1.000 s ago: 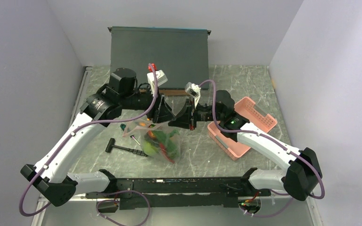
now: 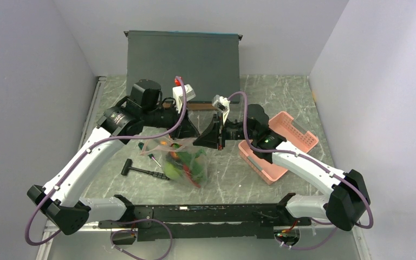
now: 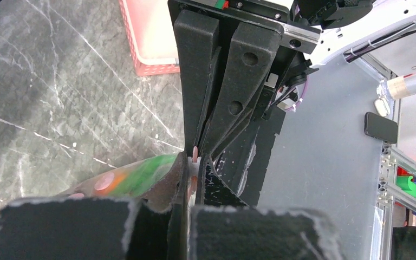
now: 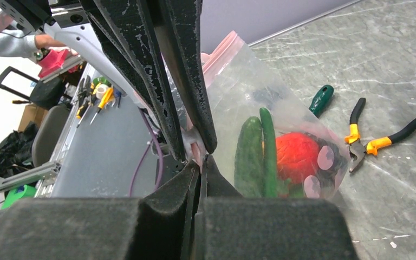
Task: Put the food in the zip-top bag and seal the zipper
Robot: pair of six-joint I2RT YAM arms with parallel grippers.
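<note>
The clear zip bag (image 2: pixel 183 172) stands below my grippers in the top view, with green, red and orange food inside. A cucumber (image 4: pixel 248 154) and a red item (image 4: pixel 297 157) show through its film in the right wrist view. Its pink zipper band (image 4: pixel 226 54) slants away behind the fingers. My left gripper (image 2: pixel 196 135) and right gripper (image 2: pixel 196 143) meet tip to tip at one end of that band. The left one is shut on the bag's top edge. The right one is also shut, a thin pink strip of the band at its tips (image 4: pixel 201 164).
An empty pink basket (image 2: pixel 268 176) stands at the right. Orange-and-black pliers (image 4: pixel 371 142) and a green-handled screwdriver (image 4: pixel 322 99) lie beside the bag. A black hammer (image 2: pixel 141 170) lies at its left. The table between bag and basket is clear.
Over the last second my left arm has shifted slightly to the right, its tips staying beside the right gripper. My right arm and the bag look unmoved.
</note>
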